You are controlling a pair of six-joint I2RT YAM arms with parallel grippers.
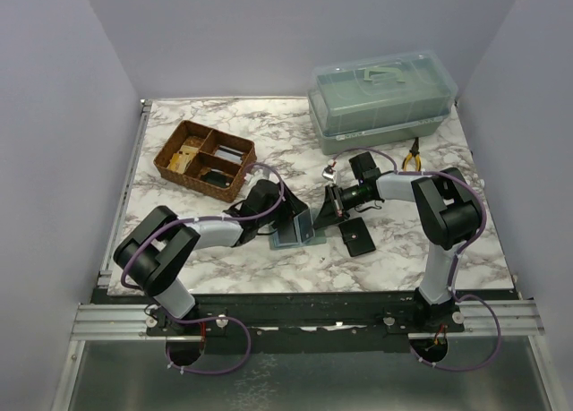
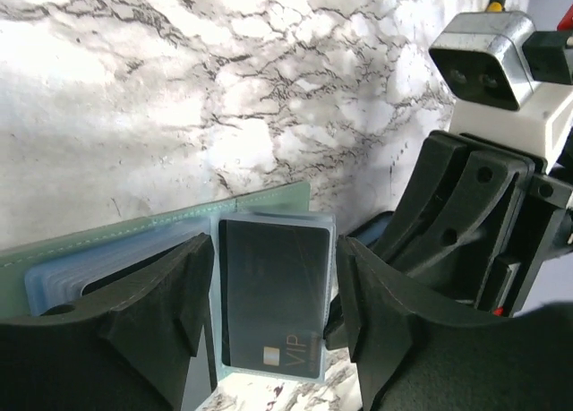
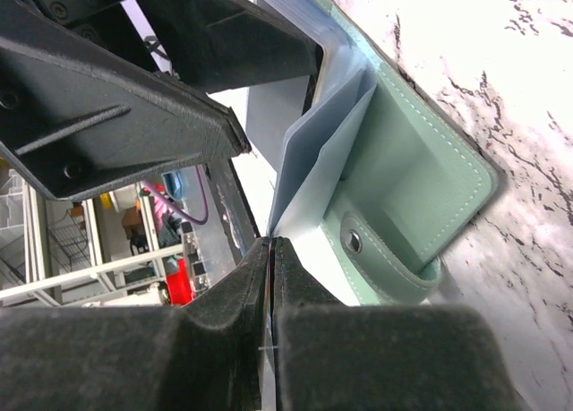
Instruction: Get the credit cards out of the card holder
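Observation:
The pale green card holder (image 3: 430, 178) lies on the marble table, its clear sleeves raised. A dark card marked VIP (image 2: 273, 290) sits in a sleeve between the part-open fingers of my left gripper; whether they touch it is unclear. My right gripper is shut on the edge of the clear sleeves, at the holder's right side. In the top view both grippers meet over the holder, which they partly hide.
A wicker box (image 1: 175, 169) with compartments stands at back left, a clear lidded bin (image 1: 380, 98) at back right. Pliers (image 1: 413, 156) and a black flat object (image 1: 356, 236) lie on the right.

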